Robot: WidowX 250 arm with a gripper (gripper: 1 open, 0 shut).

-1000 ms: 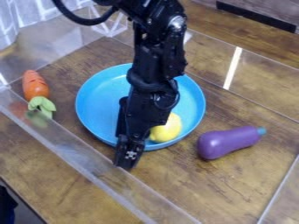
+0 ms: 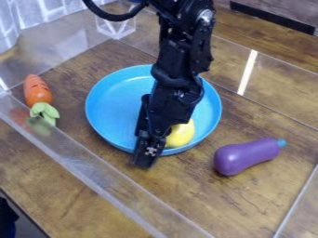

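Observation:
A blue plate [image 2: 108, 112] sits on the wooden table with a yellow object [image 2: 181, 134] on its right part, partly hidden by the black gripper [image 2: 159, 145]. The gripper reaches down from the top over the plate's front rim, its lower end beside the yellow object. It is open; whether anything lies between its fingers is hidden.
A purple eggplant [image 2: 246, 157] lies right of the plate. An orange carrot [image 2: 37, 91] with a green top lies at the left. A clear edge or panel crosses the lower left. Bare table shows at upper right and lower right.
The gripper has shifted slightly to the right, toward the yellow object, and covers more of it. The blue plate has moved a little to the right.

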